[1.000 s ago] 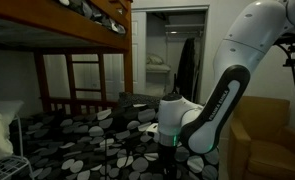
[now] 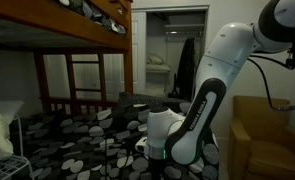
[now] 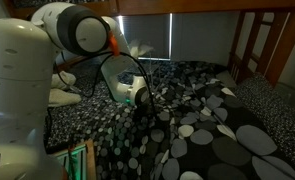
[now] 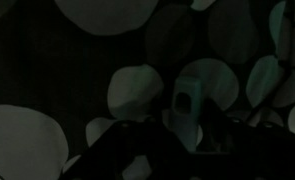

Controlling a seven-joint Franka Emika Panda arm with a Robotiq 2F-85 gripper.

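Note:
A small pale blue-grey object (image 4: pixel 185 98) with a dark oval opening lies on the dotted dark cloth (image 4: pixel 92 75). It shows in the wrist view, just ahead of my gripper. The black fingers (image 4: pixel 140 138) stand apart, on either side of the object's near end. Dim light hides whether they touch it. From outside, my gripper (image 2: pixel 153 163) points down close to the cloth; its tips are dark against the pattern. The object cannot be made out in either exterior view.
A wooden bunk frame (image 2: pixel 72 80) stands behind the cloth-covered surface. A brown armchair (image 2: pixel 267 140) is at the right, and a white wire rack (image 2: pixel 7 168) at the left. Flat patterned cloth (image 3: pixel 217 150) lies broadly free around the arm.
In exterior view 1 the arm's lower end has moved left and down, bringing the gripper closer to the cloth. The surroundings look the same.

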